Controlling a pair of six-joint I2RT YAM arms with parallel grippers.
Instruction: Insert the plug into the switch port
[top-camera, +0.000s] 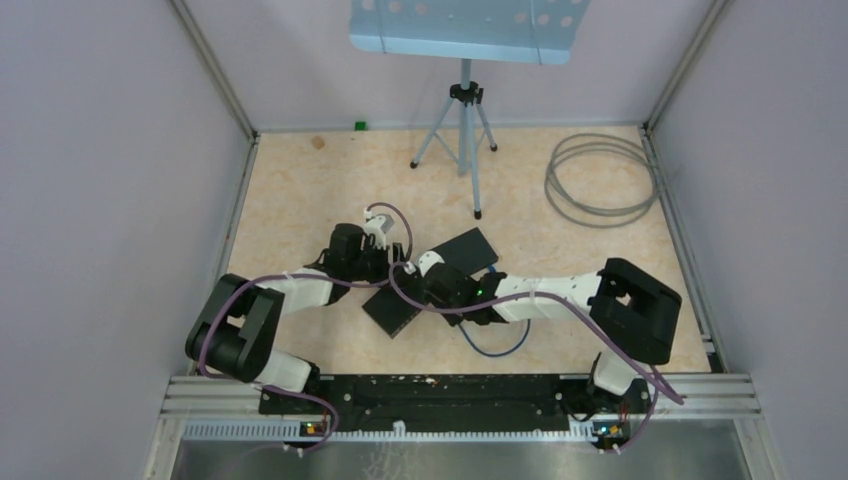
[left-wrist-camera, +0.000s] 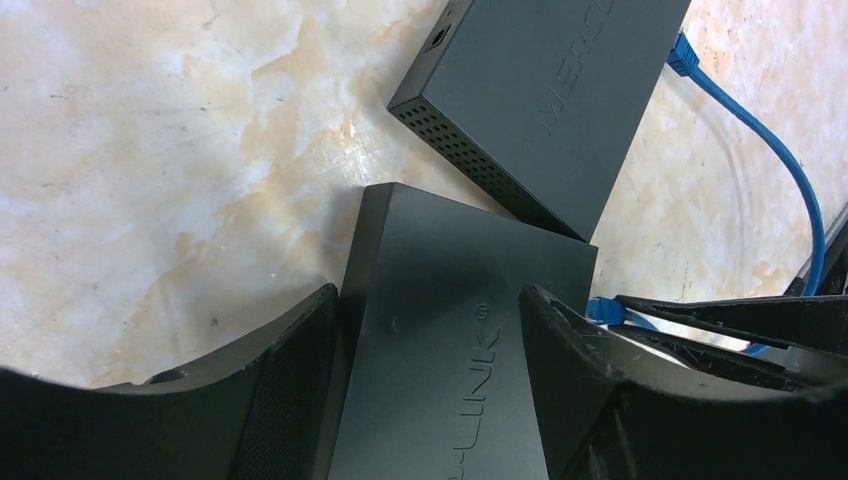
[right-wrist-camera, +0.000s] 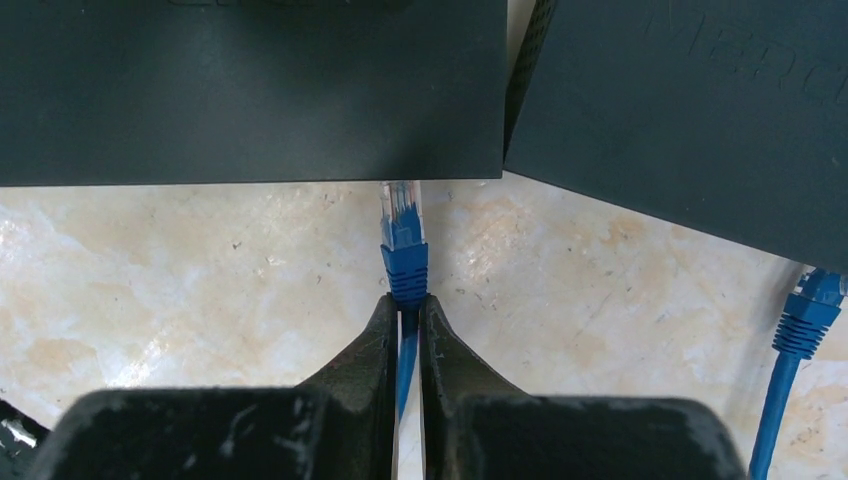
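The near black switch (left-wrist-camera: 460, 270) lies flat, one corner touching the second switch. In the left wrist view my left gripper has its fingers apart, one along the switch's left side and the other over its top as seen from here. A firm hold does not show. My right gripper is shut on the blue cable just behind the boot of the plug (right-wrist-camera: 404, 240). That plug points straight at the near switch's edge, its clear front end reaching under the edge line. The port face is hidden, so how deep the tip sits cannot be told.
The second black switch (top-camera: 468, 250) has the cable's other blue plug (right-wrist-camera: 818, 290) at its edge. Blue cable (top-camera: 497, 355) loops on the table in front. A tripod (top-camera: 466, 130) stands behind, and a grey cable coil (top-camera: 603, 210) lies at the back right.
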